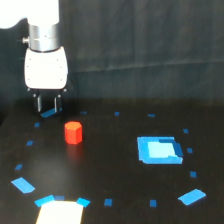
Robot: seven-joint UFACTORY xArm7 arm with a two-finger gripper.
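A small red block (73,133) stands on the dark table, left of the middle. Up and to its left hangs my gripper (48,103), beneath a white arm. Its dark fingers look apart, with nothing visible between them, and it is clear of the block. To the right lies a blue square tray or frame (142,150) with a white middle (160,150).
Small blue marks dot the dark table. Larger light-blue patches lie at the front left and front right (191,197). A pale object (60,213) cuts into the bottom edge. Between block and tray the table is clear.
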